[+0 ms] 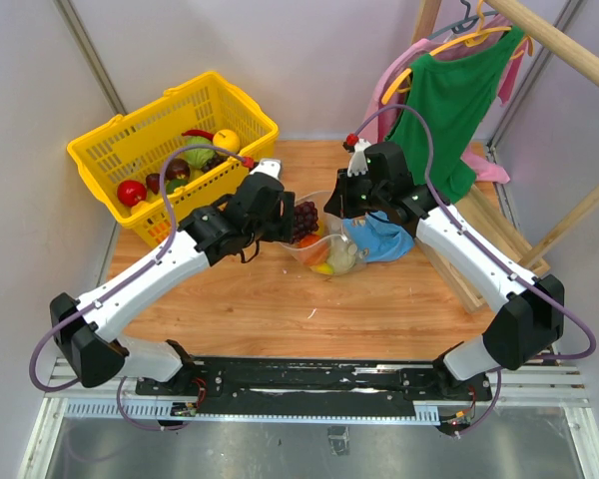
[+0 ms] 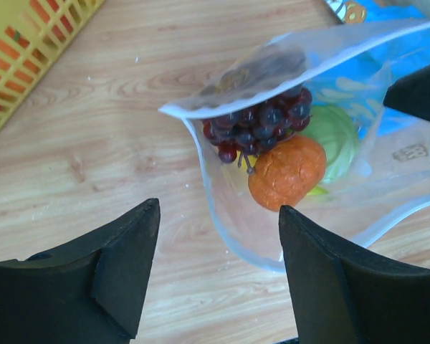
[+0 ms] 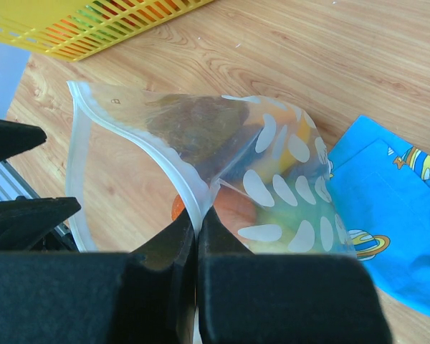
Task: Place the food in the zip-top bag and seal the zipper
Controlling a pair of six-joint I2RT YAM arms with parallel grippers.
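The clear zip bag [image 2: 229, 215] sits on the wooden table with its mouth open, holding dark grapes [image 2: 261, 125], an orange round item [image 2: 287, 172] and pale green and yellow produce. My left gripper hangs open over the bag's near side, nothing between its fingers. My right gripper is shut at the bag's white zipper edge, which runs into its fingertips in the right wrist view.
The yellow basket [image 1: 100, 160] of produce stands at the back left. Blue cloth [image 3: 387, 208] lies beside the bag. A wooden rack [image 1: 579, 70] with hanging clothes fills the right. The front table is clear.
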